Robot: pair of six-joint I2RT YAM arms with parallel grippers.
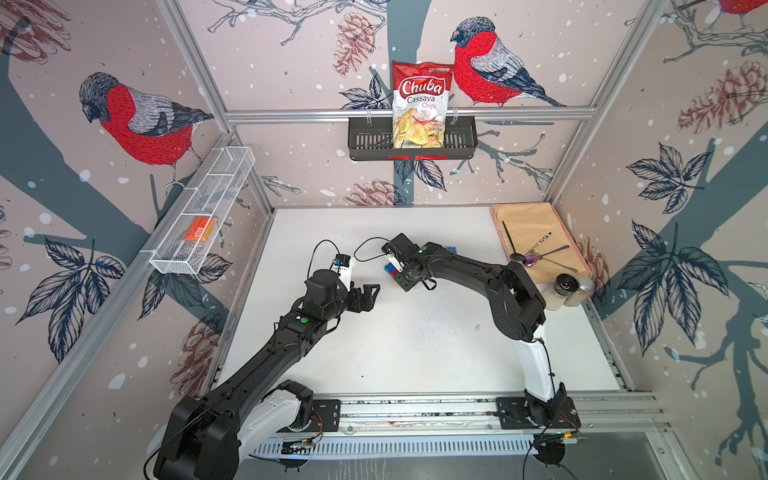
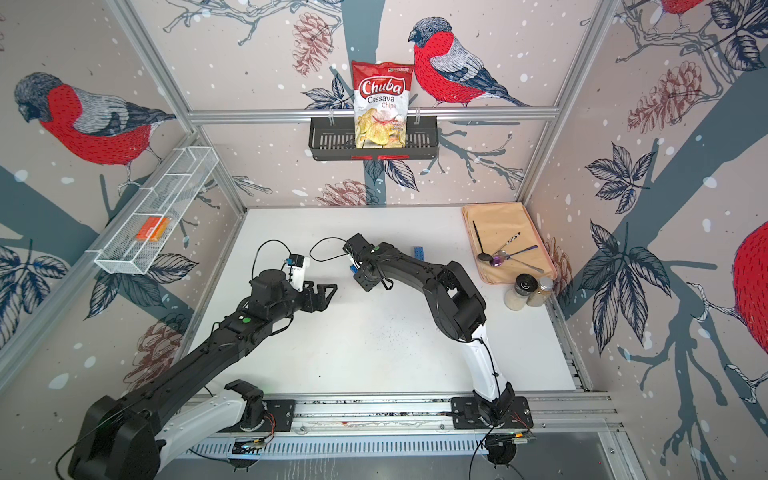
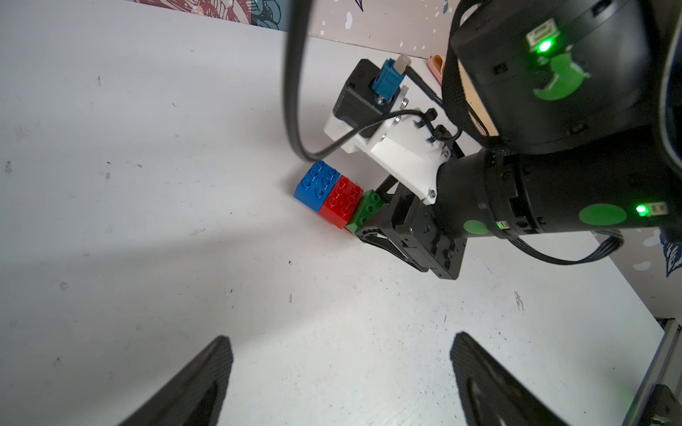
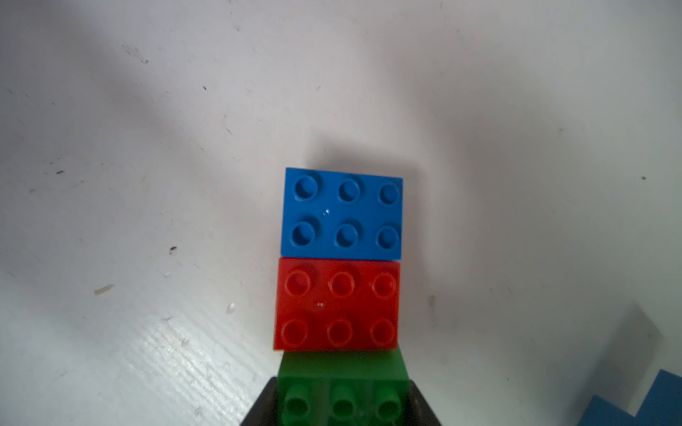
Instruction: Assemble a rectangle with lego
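Note:
A blue brick (image 4: pixel 342 213) and a red brick (image 4: pixel 336 304) lie side by side on the table, edges touching. My right gripper is shut on a green brick against the red one's near edge; in the left wrist view the green brick (image 3: pixel 366 207) continues that row. My left gripper (image 1: pixel 369 297) stands open to the left of the row, nothing between its fingers.
More blue pieces (image 4: pixel 664 401) lie to the right, also a blue piece (image 2: pixel 418 253) behind the right arm. A board with utensils (image 2: pixel 504 232) and two jars (image 2: pixel 528 292) stand at the right. The table's front middle is clear.

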